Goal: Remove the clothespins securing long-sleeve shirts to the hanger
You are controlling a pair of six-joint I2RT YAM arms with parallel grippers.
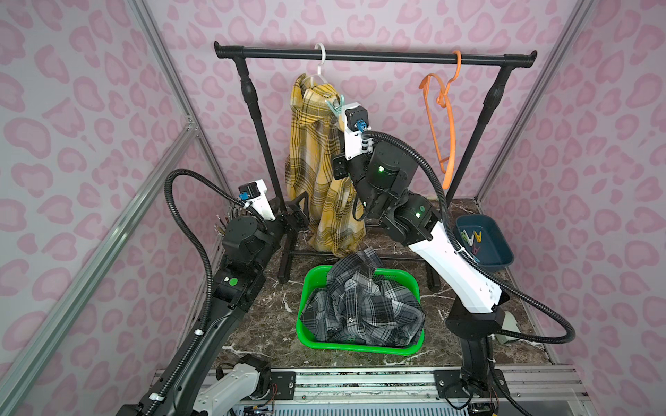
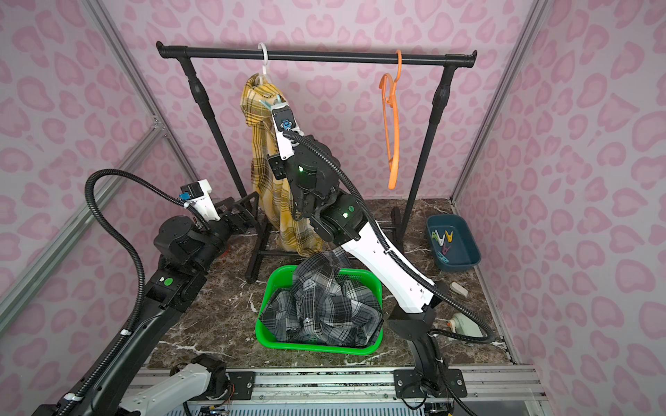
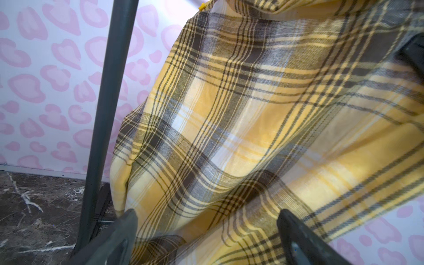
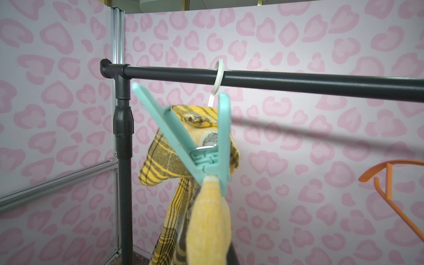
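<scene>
A yellow plaid shirt point(image 1: 312, 152) hangs from a white hanger point(image 4: 217, 81) on the rack. The teal clothespin point(image 4: 178, 132) clips a bunched piece of the shirt's cloth point(image 4: 209, 225) just below the hanger. That cloth runs down out of the bottom of the right wrist view, where my right gripper point(image 1: 338, 165) is shut on it; its fingertips are mostly hidden. My left gripper stands open in front of the shirt's lower left part, with cloth behind its spread fingers point(image 3: 117, 238) and none pinched.
A black rail point(image 1: 395, 57) spans the rack, and an empty orange hanger point(image 1: 449, 131) hangs to the right. Below, a green basket point(image 1: 305, 326) holds a grey plaid shirt point(image 1: 360, 305). A blue bin point(image 1: 496, 242) with several clothespins stands at the right.
</scene>
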